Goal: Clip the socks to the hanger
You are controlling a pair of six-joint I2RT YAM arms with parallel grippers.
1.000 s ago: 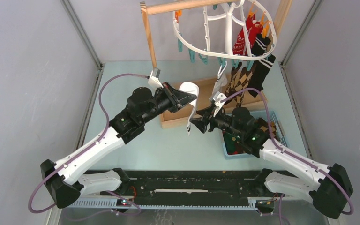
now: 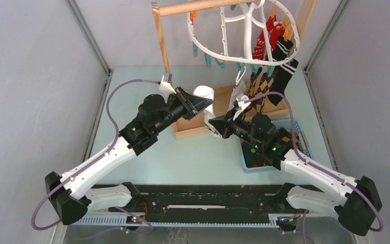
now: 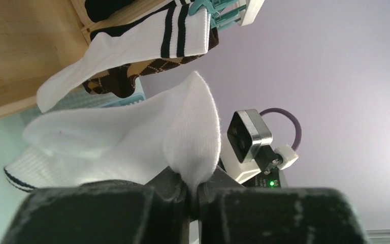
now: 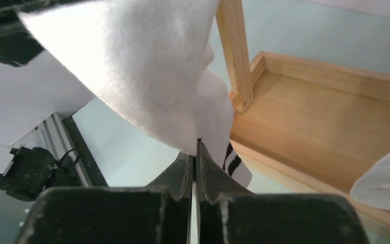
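A white sock [image 2: 205,93] with black stripes at one end hangs between my two grippers. My left gripper [image 2: 210,101] is shut on its upper part; in the left wrist view the cloth bunches between the fingertips. Lower down, my right gripper [image 2: 214,128] is shut at the sock, and a fold of cloth [image 4: 183,117] runs in between its fingertips. The white round hanger [image 2: 248,38] stands above and behind, with teal clips [image 2: 207,60] along its near rim. Another white striped sock [image 3: 132,48] hangs from a teal clip.
Red socks [image 2: 260,47], black striped socks [image 2: 283,81] and brown argyle socks [image 2: 258,91] hang at the hanger's right. A blue basket [image 2: 258,169] with socks lies under my right arm. The wooden stand's base [image 2: 185,133] is behind the grippers. Front left of the table is clear.
My right gripper was open beside the sock's lower part; now its fingers are closed there and the sock's lower end is drawn toward it. The left gripper has hardly moved.
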